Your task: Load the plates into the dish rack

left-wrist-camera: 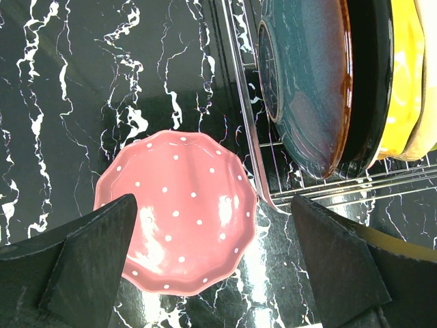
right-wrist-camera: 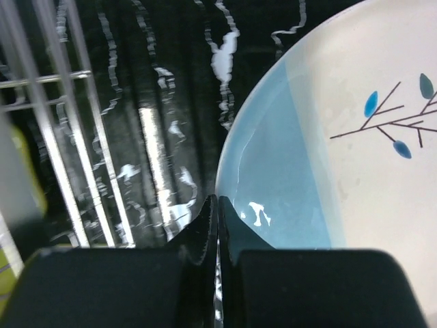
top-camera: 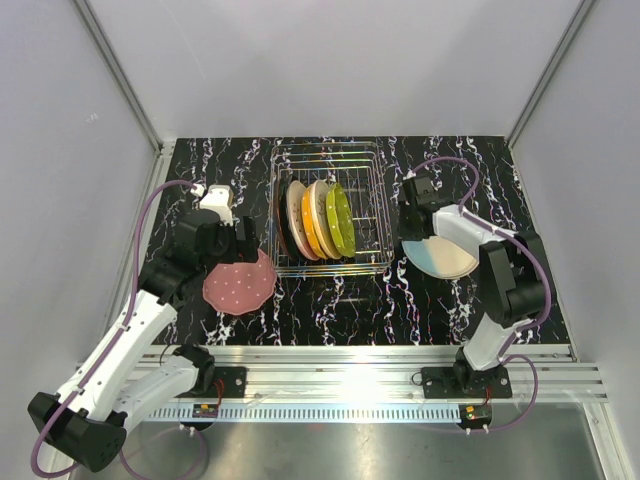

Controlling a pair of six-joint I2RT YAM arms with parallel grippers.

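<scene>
A wire dish rack (top-camera: 330, 157) holds several upright plates, including a green one (top-camera: 340, 220), a yellow one and a dark one (left-wrist-camera: 307, 89). A pink dotted plate (left-wrist-camera: 179, 212) lies flat left of the rack, below my open left gripper (top-camera: 238, 240), whose fingers are empty. A cream and pale blue plate (right-wrist-camera: 355, 184) lies flat right of the rack. My right gripper is shut, fingertips at that plate's left rim; whether the rim is between them is unclear.
Rack slots right of the green plate and at the back are empty. The marble board (top-camera: 340, 310) is clear in front of the rack. Walls close in both sides.
</scene>
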